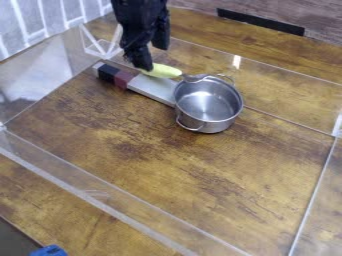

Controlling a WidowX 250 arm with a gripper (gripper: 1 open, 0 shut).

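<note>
My black gripper point(142, 52) hangs at the top centre, open, its fingers above a pale yellow-green oblong item point(164, 71). That item lies on a light board point(150, 86) with a dark end at the left. A steel pot point(207, 103) with two handles stands just right of the board.
The wooden table point(147, 170) is clear in the front and on the right. Clear panels border it, with a grey-and-white patterned wall at the top left. A small blue object point(48, 250) is at the bottom left corner.
</note>
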